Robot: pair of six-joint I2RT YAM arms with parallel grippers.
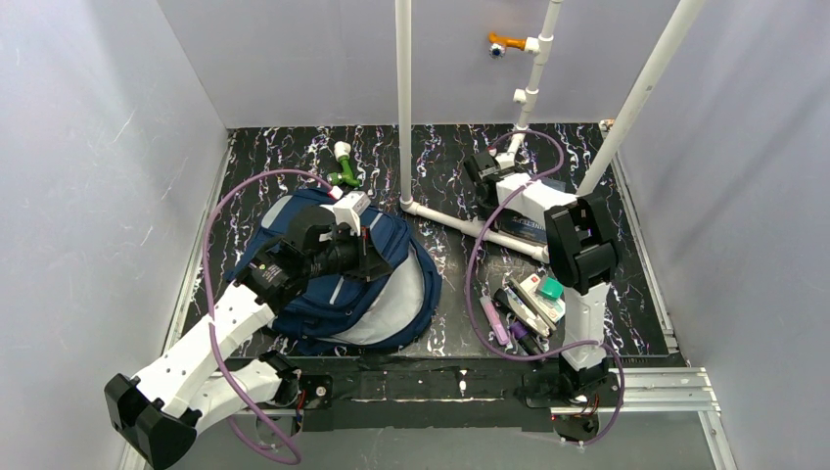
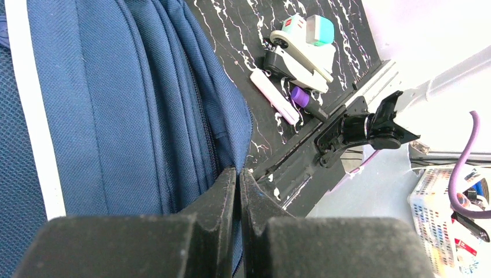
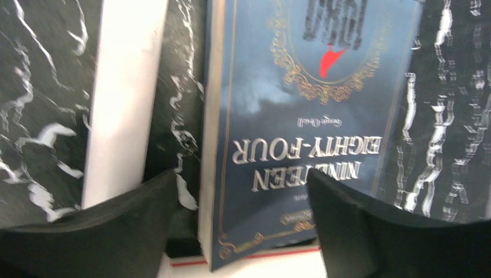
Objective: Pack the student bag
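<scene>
The blue backpack (image 1: 343,284) lies at the left, its pale grey inner lining (image 1: 391,308) exposed at the front right. Over its middle, my left gripper (image 1: 377,269) is shut; in the left wrist view, the edge of the bag's navy fabric (image 2: 191,116) runs into the closed fingertips (image 2: 228,188). A dark blue book (image 3: 289,127), "Nineteen Eighty-Four", lies flat at the back right. My right gripper hovers above its lower part with parted fingers, one overlapping the cover in view. Nothing is gripped there.
A white pipe (image 1: 470,227) runs on the floor along the book's near side. Several supplies lie in front right: a pink case (image 1: 494,320), a stapler (image 1: 527,306), a purple-capped marker (image 1: 525,336) and a teal-topped item (image 1: 550,288). A green fitting (image 1: 345,178) stands behind the bag.
</scene>
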